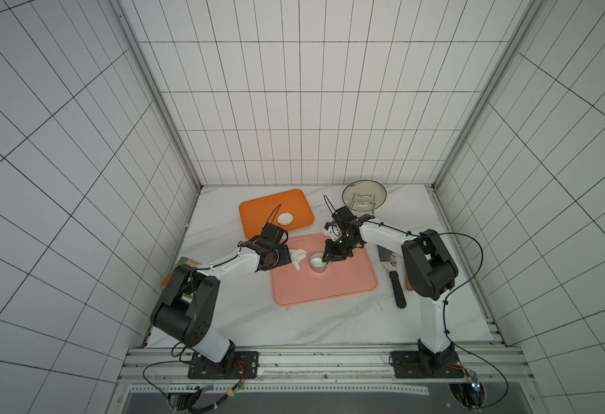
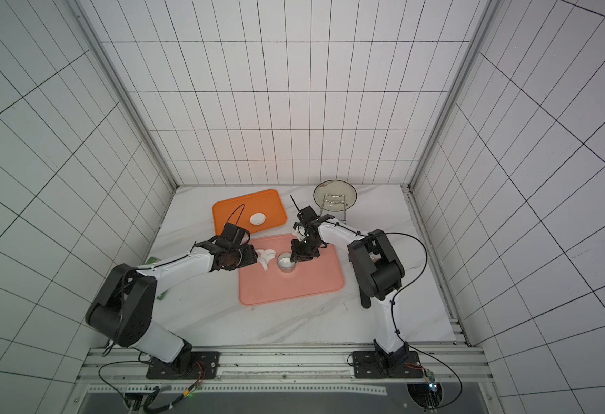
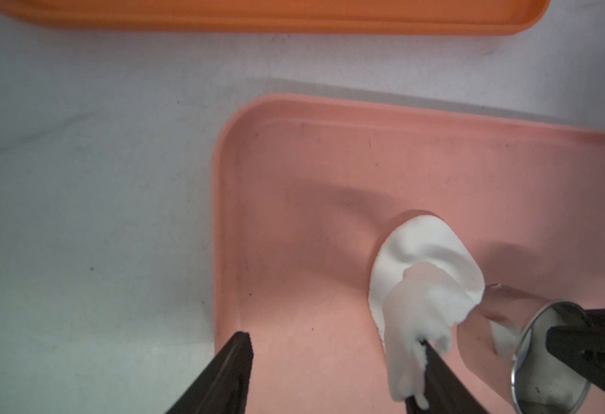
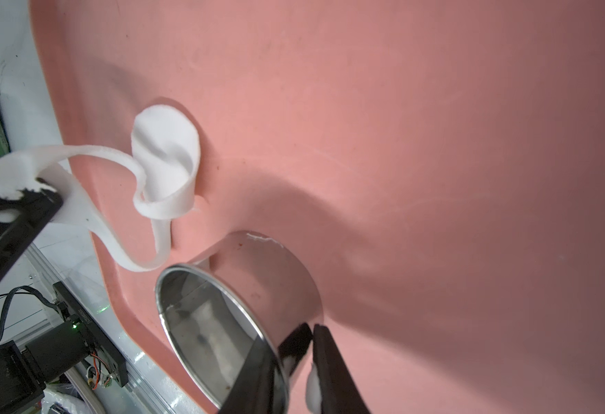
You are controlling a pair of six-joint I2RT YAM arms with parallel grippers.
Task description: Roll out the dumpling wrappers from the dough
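A white sheet of dough (image 3: 419,241) hangs bunched from a fingertip of my left gripper, its lower part resting on the pink tray (image 1: 295,293); the fingers stand part open. Beside it sits a steel ring cutter (image 4: 233,276), with white dough partly visible inside. My right gripper is at the cutter's rim, fingertips close on either side of its wall; whether they grip it is unclear. A white round wrapper (image 1: 285,219) lies on the orange tray (image 1: 254,210).
A plate with a wire rack (image 1: 364,193) stands at the back right. A black-handled blade (image 1: 397,289) lies right of the pink tray, and a green packet (image 1: 175,272) at the left, partly behind the arm. The front strip of table is clear.
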